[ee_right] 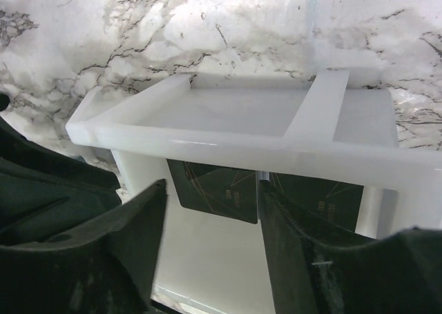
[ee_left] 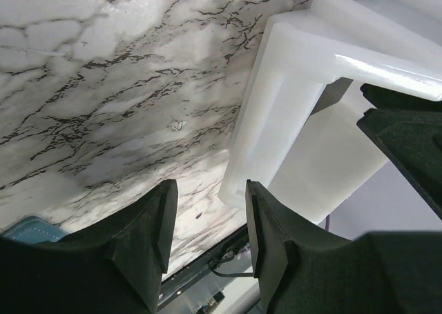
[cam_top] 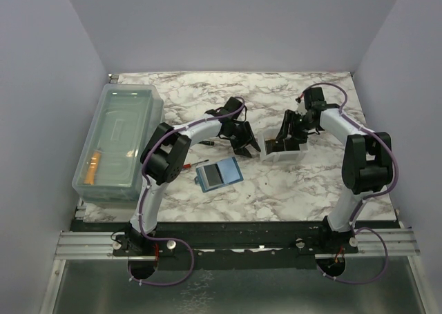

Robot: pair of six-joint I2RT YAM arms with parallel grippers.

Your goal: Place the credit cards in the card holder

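The white card holder (cam_top: 283, 155) lies at centre right, with dark cards (ee_right: 217, 193) in it, seen in the right wrist view. My left gripper is just left of the holder; whether anything is between its fingers, which stand somewhat apart, I cannot tell. My right gripper is open over the cards in the holder, its fingertips either side of one card. In the top view both arms partly hide the holder.
A blue and grey card case (cam_top: 228, 171) lies front centre, with small dark and red tools nearby. A large lidded plastic bin (cam_top: 117, 141) fills the left side. The front right marble is clear.
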